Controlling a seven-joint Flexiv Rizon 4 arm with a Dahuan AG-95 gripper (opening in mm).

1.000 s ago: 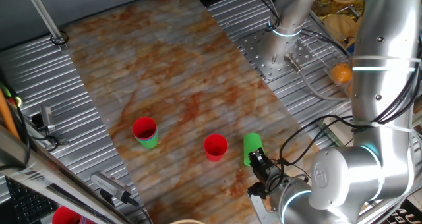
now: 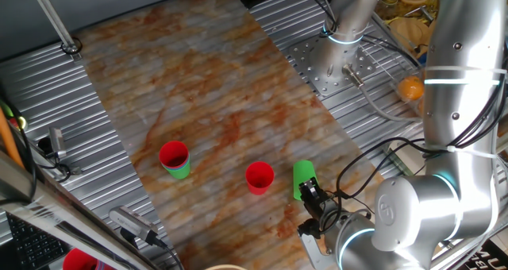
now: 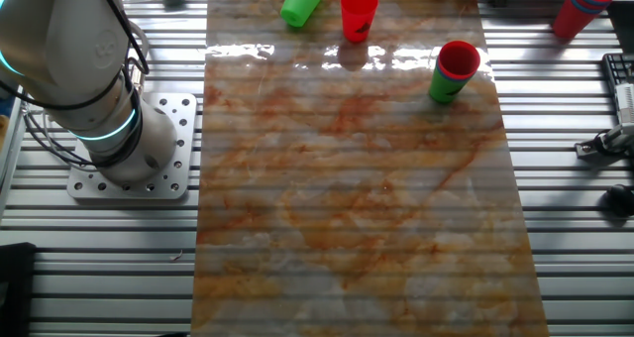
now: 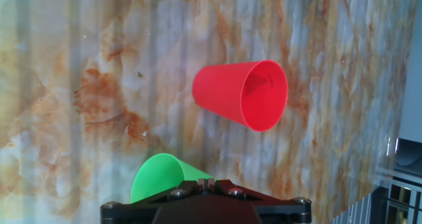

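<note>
A green cup (image 2: 304, 177) is tilted or lying at the table's near right, its mouth turned to the left in the wrist view, where part of the green cup (image 4: 158, 178) is hidden by my gripper. The fingers look shut, the tips together with nothing visible between them. In exterior view 1 my gripper (image 2: 308, 189) overlaps the cup's lower end; whether they touch I cannot tell. A red cup (image 2: 259, 178) stands upright to the left. Farther left is a stack (image 2: 175, 159), red inside and green outside.
The marbled table (image 3: 337, 198) is bare across its large middle. More red and blue cups (image 3: 584, 5) stand off the table's edge. A camera on a mount (image 2: 135, 222) sits at the left edge in exterior view 1.
</note>
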